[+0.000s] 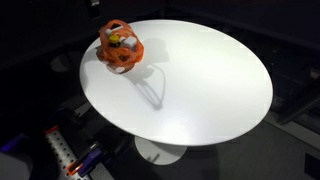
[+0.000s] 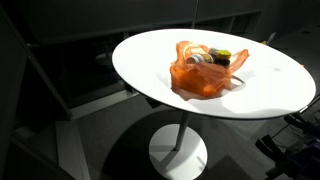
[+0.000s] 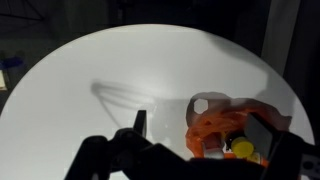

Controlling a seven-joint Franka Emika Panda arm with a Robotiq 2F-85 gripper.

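Note:
An orange plastic bag rests near the left edge of the round white table, its mouth open with several items inside. A yellow-topped item and pale and dark items show in the bag from the other side. In the wrist view, my gripper is above the table with its two dark fingers spread apart, so it stands open. Below and between them, toward the right finger, lies the bag, partly covered by the gripper. Nothing shows held between the fingers.
Most of the tabletop is bare, with only thin shadows beside the bag. One central pedestal supports the table. Dark floor surrounds it, and dark equipment with a perforated strip stands at the lower left.

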